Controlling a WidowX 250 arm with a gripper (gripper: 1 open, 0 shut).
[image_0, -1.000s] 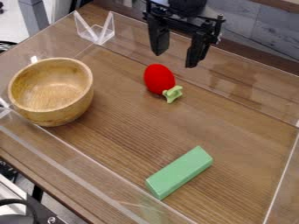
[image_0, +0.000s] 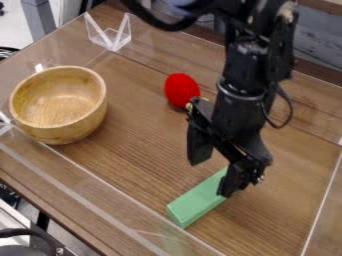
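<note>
The black robot arm reaches down from the top centre to the middle right of the table, and its gripper (image_0: 214, 163) hangs with spread fingers just above a light green block (image_0: 197, 205), with nothing seen held. The block lies in the lower middle. A red oval object (image_0: 181, 88) lies behind the arm, partly covered by it, with a small yellowish piece beside it.
A wooden bowl (image_0: 56, 125) stands at the left. A clear plastic holder (image_0: 110, 32) is at the back left. The wooden table (image_0: 94, 180) is largely bare between the bowl and the block and at the right.
The arm has swung down and forward from the back of the table to over the green block. The block, red object and bowl appear unmoved.
</note>
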